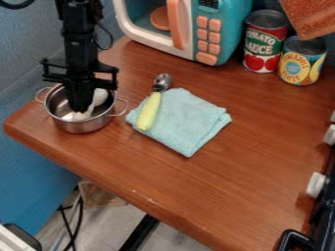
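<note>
My black gripper [81,90] points down into a small steel pot [81,121] with two side handles at the left end of the wooden table. A white object [94,100] is in the pot between or just below the fingers; whether the fingers grip it is hard to tell. A yellow-handled scoop [148,112] lies on a folded light-blue cloth [190,125] to the right of the pot.
A toy microwave [179,25] stands at the back, with a tomato sauce can [263,49] and a second can [301,64] to its right. A black appliance [314,211] is at the right edge. The table's front [197,196] is clear.
</note>
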